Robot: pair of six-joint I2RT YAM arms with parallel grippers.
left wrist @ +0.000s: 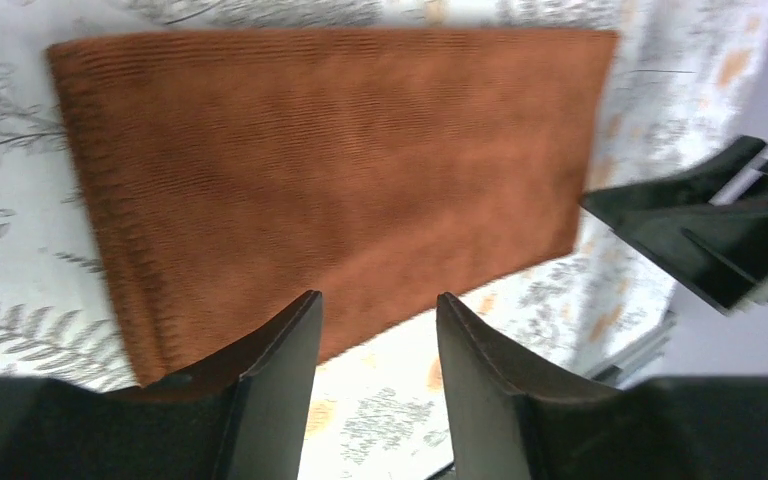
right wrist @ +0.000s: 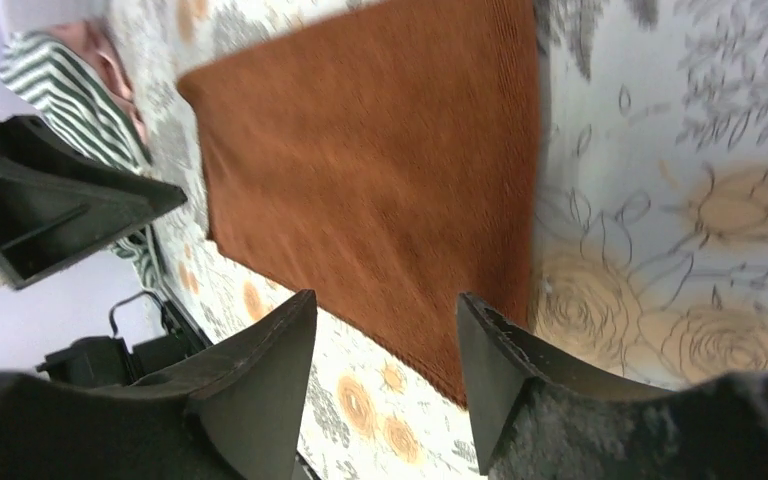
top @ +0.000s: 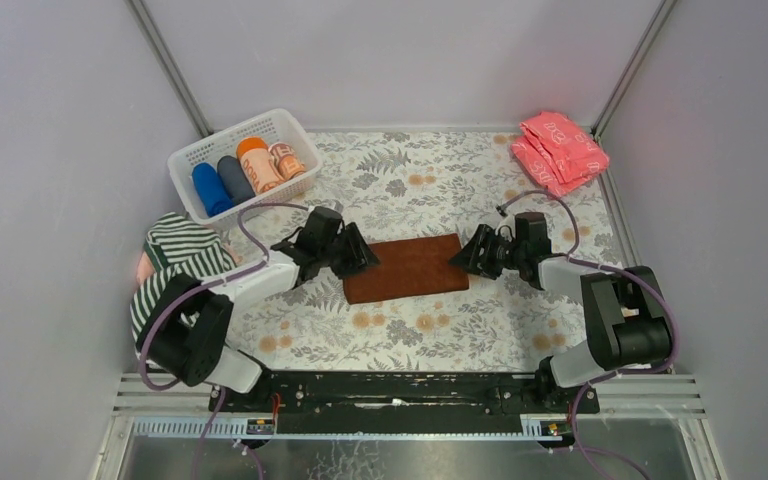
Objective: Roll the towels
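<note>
A brown towel [top: 407, 270] lies folded flat as a long rectangle in the middle of the table. At its left end, above the cloth, my left gripper [top: 368, 258] stands part open; in the left wrist view the towel [left wrist: 320, 160] runs beyond its separated fingers [left wrist: 285, 350]. My right gripper [top: 462, 262] is at the towel's right end, also part open. Between its fingers in the right wrist view, the towel [right wrist: 380, 180] shows but is not pinched.
At the back left, a white basket [top: 196, 210] holds several rolled towels. Green striped cloths [top: 175, 245] are heaped on the left. Pink folded towels [top: 560, 150] lie at the back right. The patterned table [top: 410, 345] is bare in front of the brown towel.
</note>
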